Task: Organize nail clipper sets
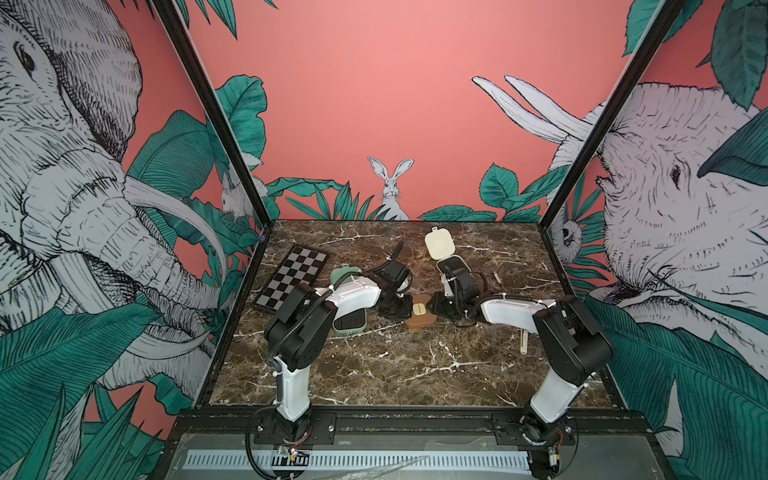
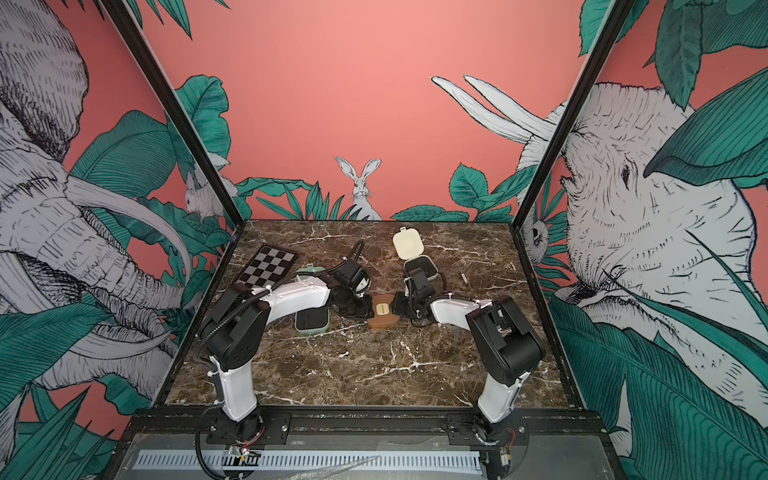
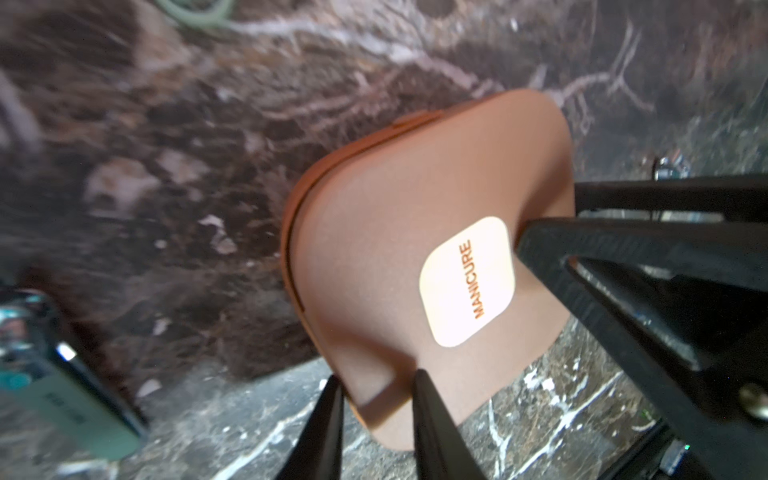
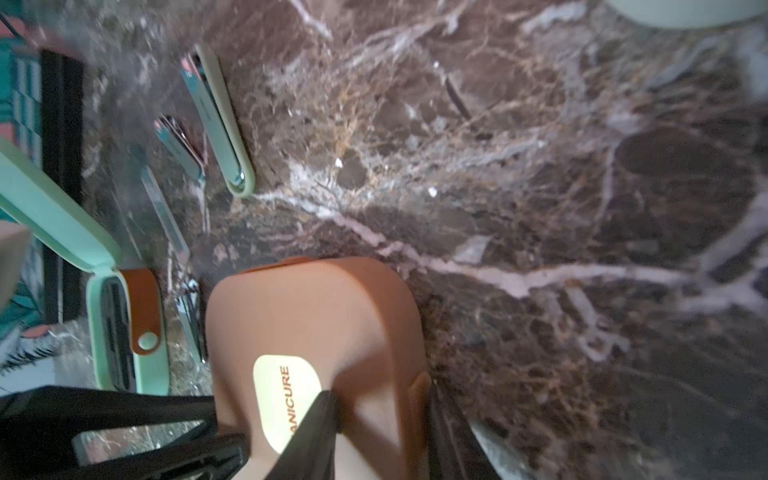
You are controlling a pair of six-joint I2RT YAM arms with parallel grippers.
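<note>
A brown case (image 3: 376,240) labelled "MANICURE" lies on the marble table between my two grippers. Its lid is down, with a thin dark seam along one edge in the left wrist view. The left gripper has its fingers apart, one over the lid and one outside the rim. From the opposite side, the right gripper straddles another edge of the case likewise. Whether either grips it firmly is unclear. An open green case (image 1: 349,322) is partly hidden by the left arm; an open cream case (image 1: 440,244) stands behind the right gripper.
A checkered tray (image 1: 293,277) lies at the left. Loose clippers (image 4: 217,120) and a thin file (image 4: 165,214) show in the right wrist view, and a green clipper in the left one. The front of the table (image 1: 400,376) is clear.
</note>
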